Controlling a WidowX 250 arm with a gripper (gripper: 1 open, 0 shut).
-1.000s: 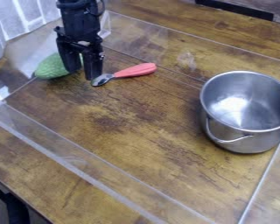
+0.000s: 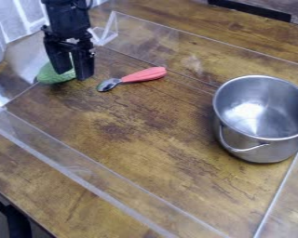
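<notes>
My black gripper (image 2: 72,63) hangs at the upper left, its fingers low around the top of a green object (image 2: 48,74), which it partly hides. Whether the fingers are closed on it is unclear. Just right of the gripper a spoon with a pink handle (image 2: 144,74) lies on the wooden table (image 2: 139,149), its metal head toward the gripper.
A steel pot (image 2: 261,119) stands at the right. Clear plastic edging runs along the table's sides. The middle and front of the table are bare.
My gripper has moved left, farther over the green object and away from the spoon's head. The spoon and pot look unmoved.
</notes>
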